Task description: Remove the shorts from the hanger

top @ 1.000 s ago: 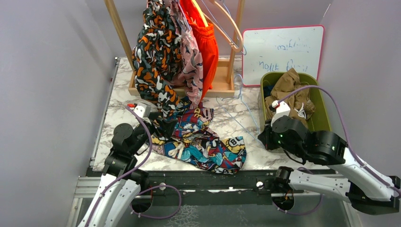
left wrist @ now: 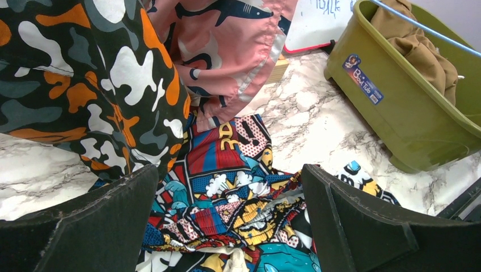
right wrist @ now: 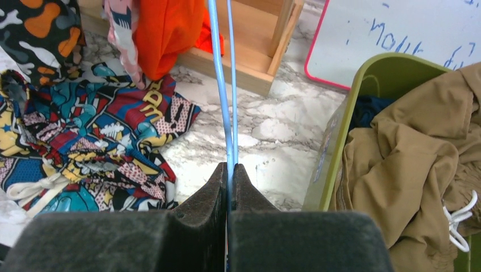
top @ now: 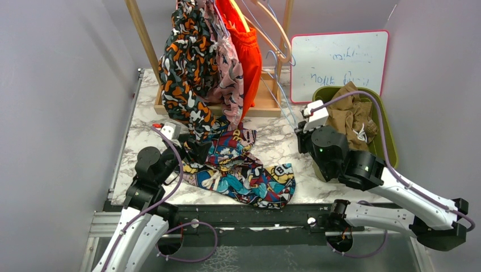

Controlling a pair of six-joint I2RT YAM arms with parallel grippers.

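Multicoloured comic-print shorts (top: 238, 181) lie crumpled on the marble table. Camouflage (top: 181, 68), pink shark-print (top: 228, 85) and red shorts (top: 245, 62) hang on a wooden rack above. My left gripper stands open over the printed shorts, beside the camouflage ones, with nothing between its fingers. My right gripper is shut on a thin light-blue hanger (right wrist: 223, 90), which rises from the fingers with no clothing visible on it and spans upward in the top view toward the rack.
A green bin (top: 387, 147) holding brown clothing stands at the right. A whiteboard (top: 340, 56) stands behind it. The rack's wooden base (top: 264, 110) lies at the back. Bare table shows between the printed shorts and the bin.
My right gripper has moved up and left, away from the bin, carrying the blue hanger higher. The left arm and the shorts show no movement.
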